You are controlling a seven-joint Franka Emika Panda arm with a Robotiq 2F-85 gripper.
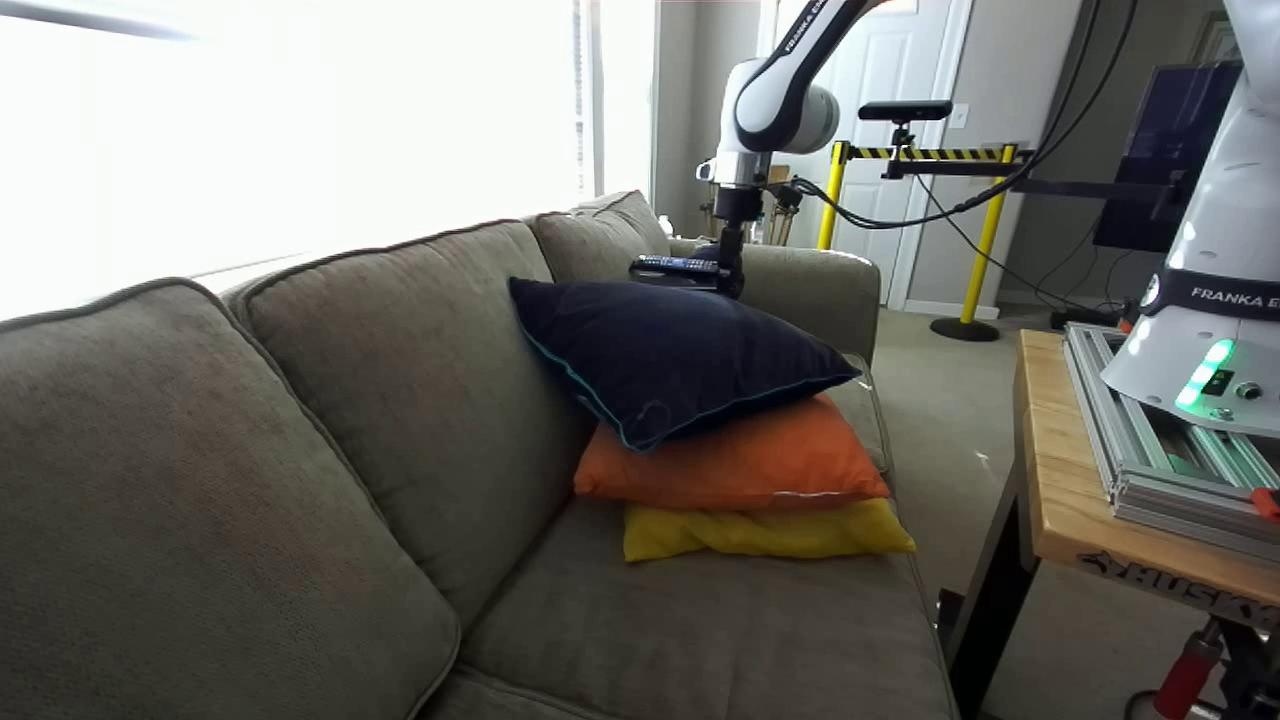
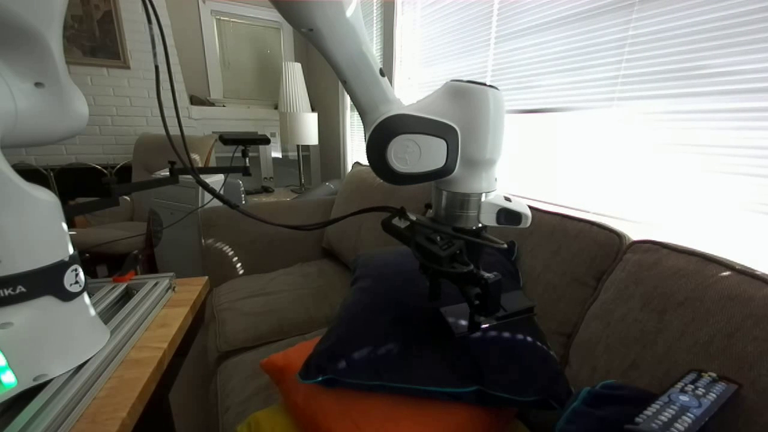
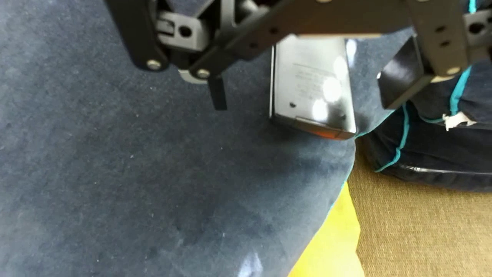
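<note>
A dark, glossy, box-like object (image 3: 312, 87) lies on the navy pillow (image 3: 152, 175) in the wrist view, with small print on its upper face. My gripper is open over it, one finger on either side. Gaps show between the object and both fingers; I cannot tell whether the fingertips reach down to its level. Exterior view 2 shows the gripper (image 2: 471, 313) low over the pillow at the dark object. In exterior view 1, the gripper partly hides a remote control (image 1: 675, 265). The remote (image 2: 684, 404) also shows at the right of exterior view 2.
Orange (image 1: 750, 462) and yellow (image 1: 768, 530) pillows are stacked under the navy one on the sofa (image 1: 708, 624). The backrest (image 1: 396, 348) rises behind the stack. A wooden workbench (image 1: 1086, 504) carries the arm's base. The near sofa seat is clear.
</note>
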